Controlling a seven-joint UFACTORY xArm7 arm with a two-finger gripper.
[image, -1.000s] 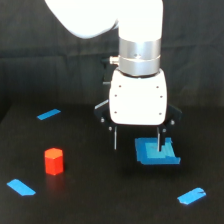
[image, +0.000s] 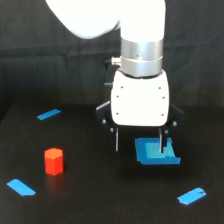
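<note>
My gripper (image: 138, 144) hangs fingers-down over the dark table, right of centre. Its two thin fingers stand well apart, so it is open, and nothing shows between them except table and part of a blue square (image: 150, 158). That square, perhaps a shallow tray or mat, lies behind or below the right finger. A lighter patch shows on it, too unclear to name. Well to the left of the gripper, a red-orange block (image: 54, 161) sits alone on the table. How high the fingertips are above the table is hard to tell.
Flat blue strips lie at the back left (image: 49, 114), front left (image: 20, 187) and front right (image: 191, 196). A dark curtain (image: 40, 60) hangs behind. Between the red-orange block and the gripper the table (image: 95, 185) is bare.
My gripper has shifted very slightly right and down in the view. Its fingers remain apart. The block, the blue square and the strips have not moved.
</note>
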